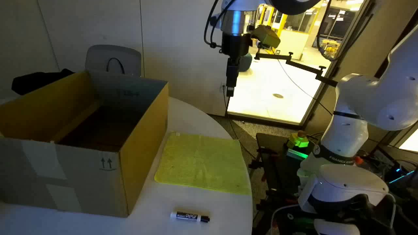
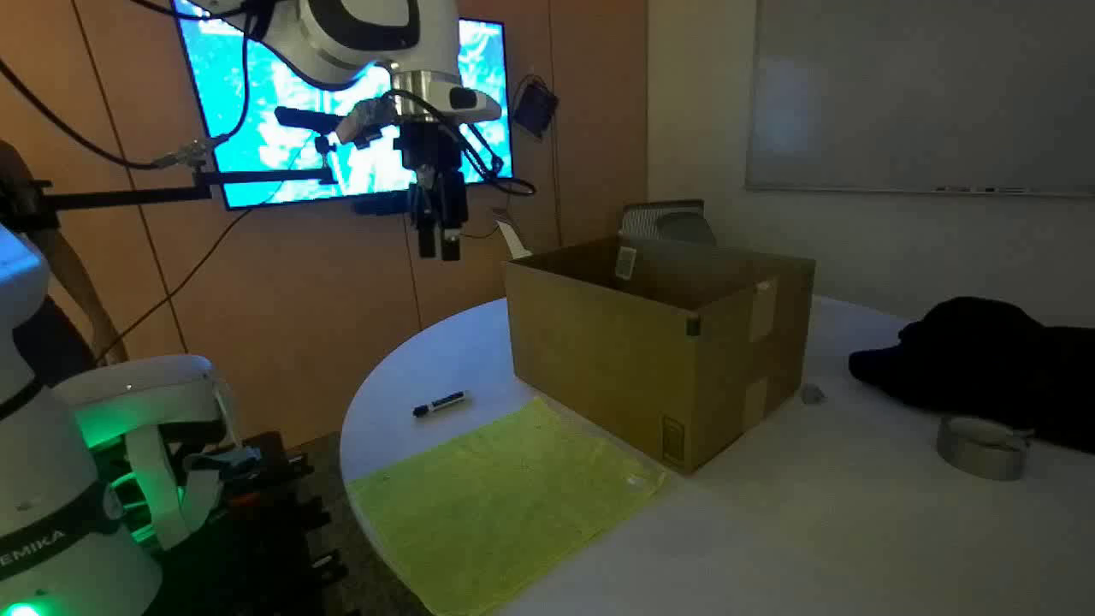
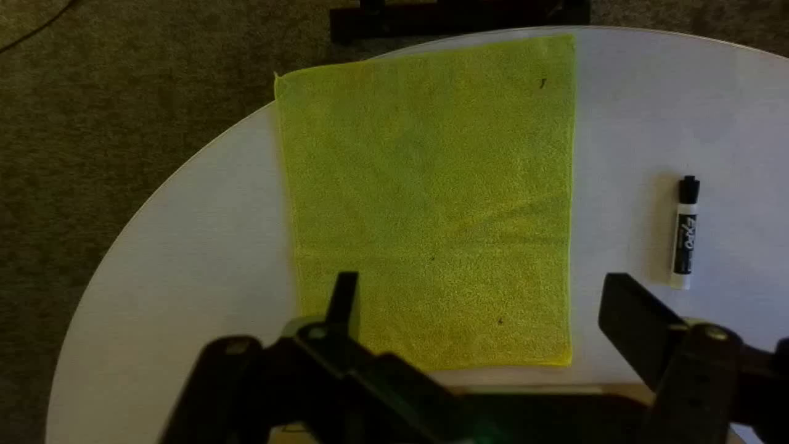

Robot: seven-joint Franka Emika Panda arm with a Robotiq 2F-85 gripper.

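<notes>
My gripper hangs in the air well above the table, its two dark fingers spread wide with nothing between them. Below it a yellow-green cloth [image 3: 433,185] lies flat and unfolded, one corner reaching past the round table's edge. In exterior view 1 the cloth [image 1: 203,162] is right of the cardboard box. A black and white Expo marker [image 3: 685,237] rests on the bare tabletop beside the cloth, apart from it. The open-topped cardboard box [image 2: 606,359] stands on the table; exterior view 1 shows part of its dark inside, where no object can be made out.
Beyond the box, a roll of tape [image 2: 982,448] and a black cloth-like bundle [image 2: 985,359] lie on the table. The box walls [image 1: 145,145] rise high beside the cloth. Bare tabletop [image 1: 156,207] surrounds the marker. A chair [image 1: 113,58] stands behind the box.
</notes>
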